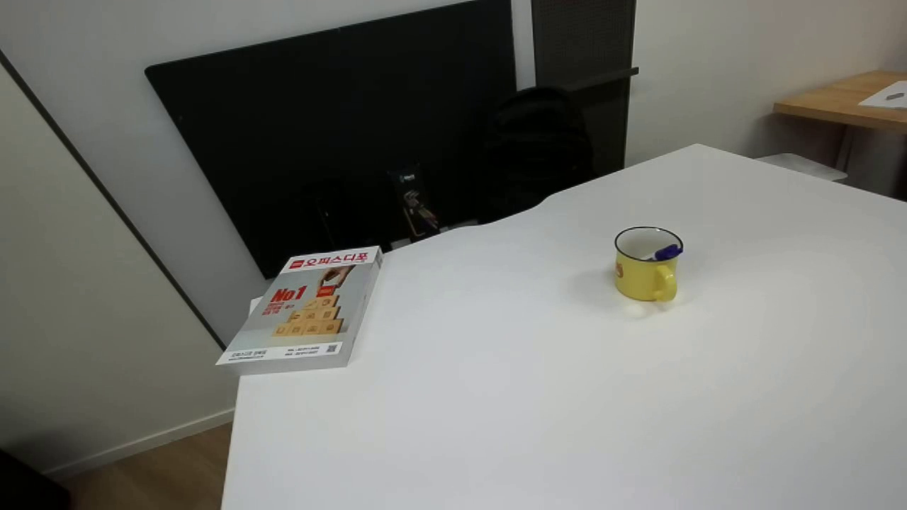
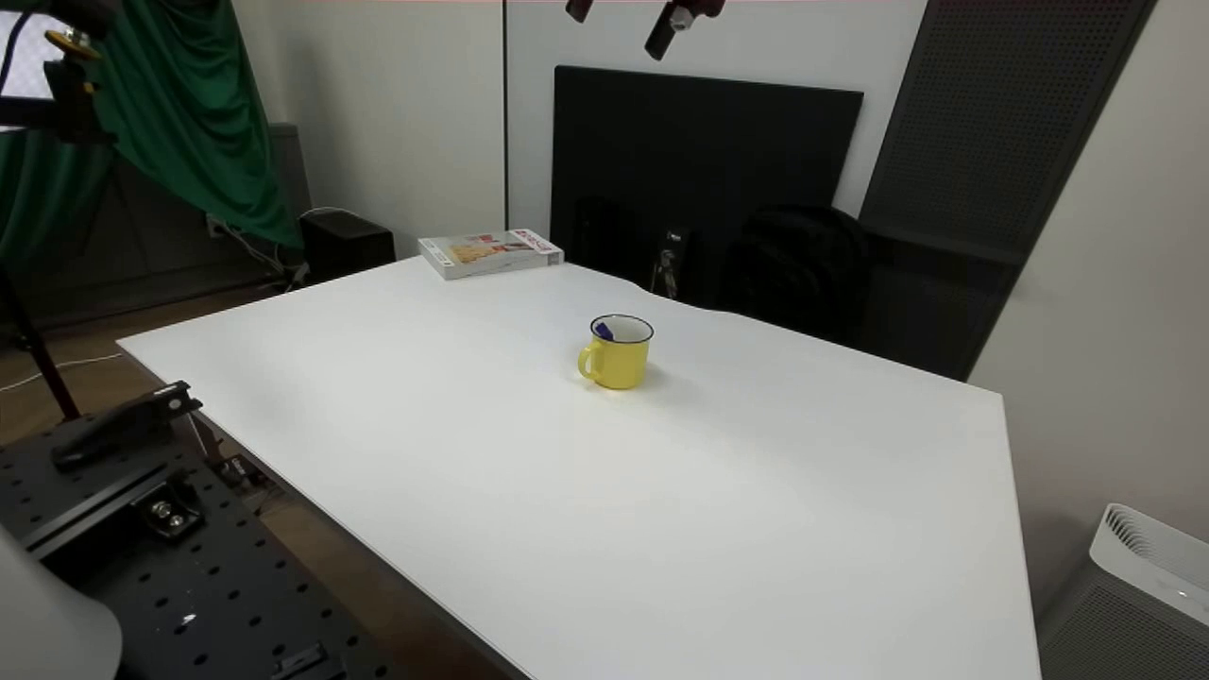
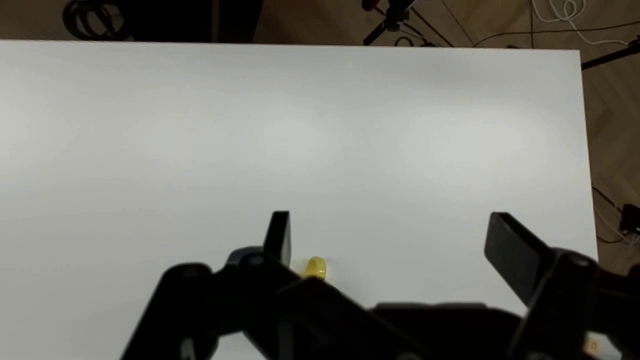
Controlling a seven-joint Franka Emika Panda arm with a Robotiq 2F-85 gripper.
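Note:
A yellow mug with a dark rim stands upright on the white table, and a blue marker leans inside it with its end above the rim. In the second exterior view the mug sits near the table's middle, its handle towards the left. My gripper is open in the wrist view, its fingers wide apart with the table far below. Only a bit of the yellow mug shows there beside the left finger; the gripper hides the rest. Dark fingertips hang high at the top of the second exterior view.
A thick book lies flat at the table's far left corner in the first exterior view. Most of the white table is bare. A black perforated platform stands beside its near left edge.

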